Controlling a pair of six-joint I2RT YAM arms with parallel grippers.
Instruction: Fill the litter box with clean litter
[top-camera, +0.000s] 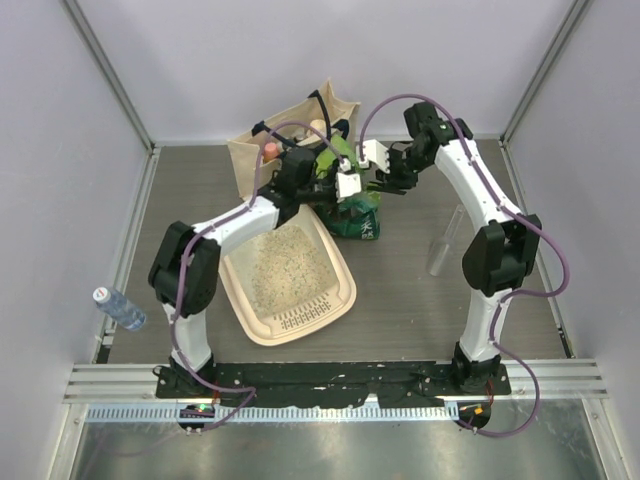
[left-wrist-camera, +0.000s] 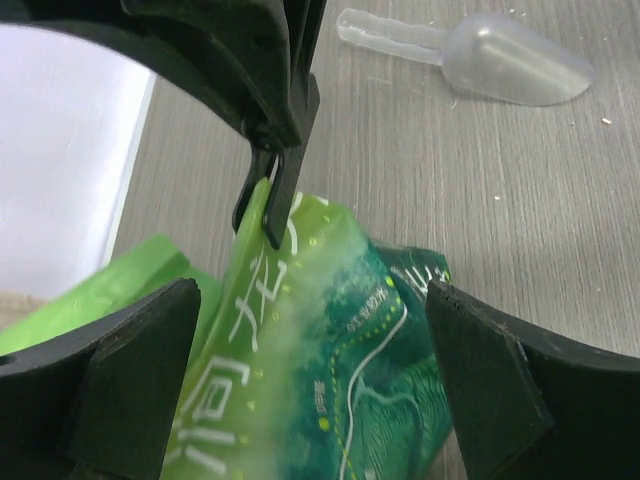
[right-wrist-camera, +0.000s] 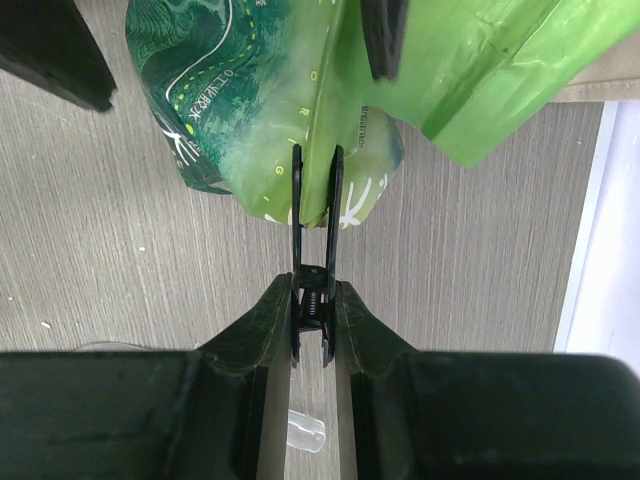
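The green litter bag (top-camera: 350, 215) stands behind the litter box (top-camera: 333, 308), whose tray holds a layer of pale litter. Around the bag's top, my left gripper is open, its two fingers (left-wrist-camera: 130, 370) far apart with loose green film (left-wrist-camera: 310, 230) between them. From the right, my right gripper is closed around a small black spring clip (right-wrist-camera: 312, 290). The clip's two thin strips stand slightly apart, straddling the bag's edge. Whether they still pinch the film cannot be told.
Behind the bag leans an open canvas tote (top-camera: 244, 165) with several items inside. A clear scoop (top-camera: 440, 252) lies on the right, and a clear bottle (top-camera: 120, 308) is at the far left. Open floor spreads right of the box.
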